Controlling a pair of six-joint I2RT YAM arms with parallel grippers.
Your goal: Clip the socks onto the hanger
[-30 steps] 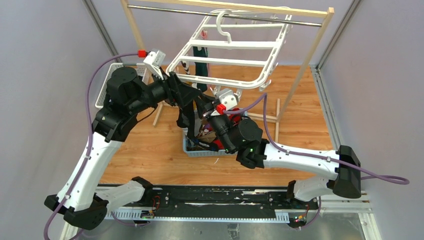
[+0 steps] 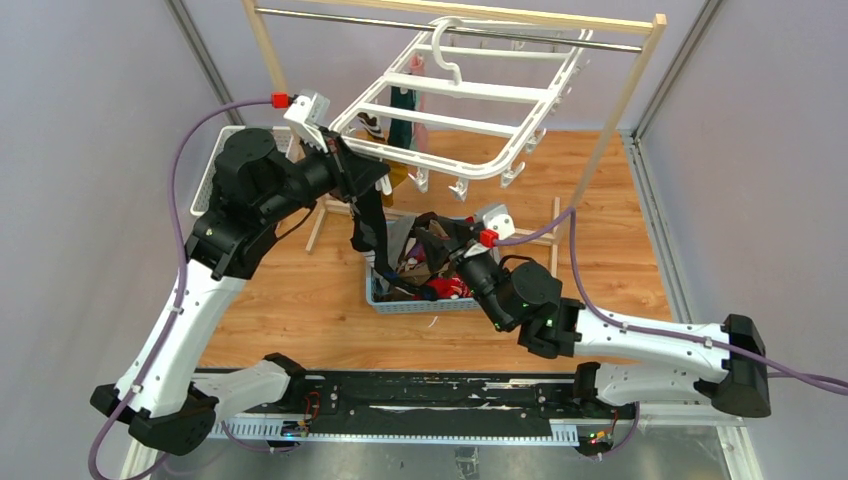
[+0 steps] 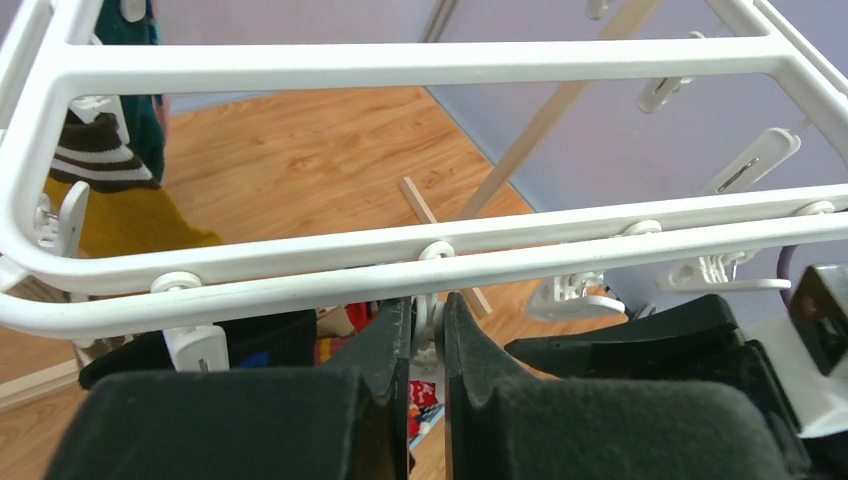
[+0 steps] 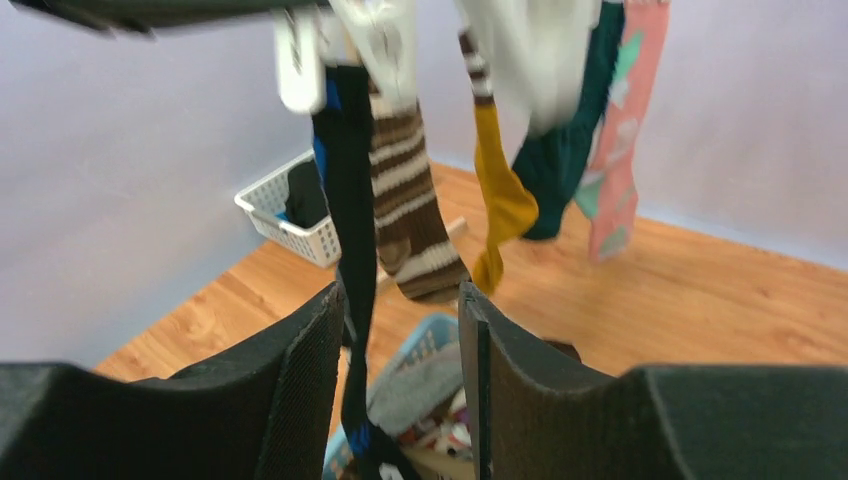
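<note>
My left gripper is shut on a white clip (image 3: 427, 308) under the front bar of the white hanger (image 2: 465, 88). In the right wrist view a black sock (image 4: 347, 195) with blue patches hangs long beneath the hanger's front; which clip bears it, I cannot tell. My right gripper stands part open below the hanger, nothing between its fingers. Past it hang a brown-and-white striped sock (image 4: 412, 205) with a second, mustard one (image 4: 503, 195), plus a dark green sock (image 4: 572, 140) and a pink one (image 4: 622, 140).
A blue basket (image 2: 425, 306) of mixed socks sits on the wooden floor below. Behind the left arm stands a white basket (image 2: 205, 185). Bare clips (image 2: 460, 189) hang along the hanger's front bar. Floor at the right is clear.
My right gripper has drawn back right and downward, away from the left gripper and the hanger. The left arm has barely shifted, staying at the front bar. The hanger has swayed slightly.
</note>
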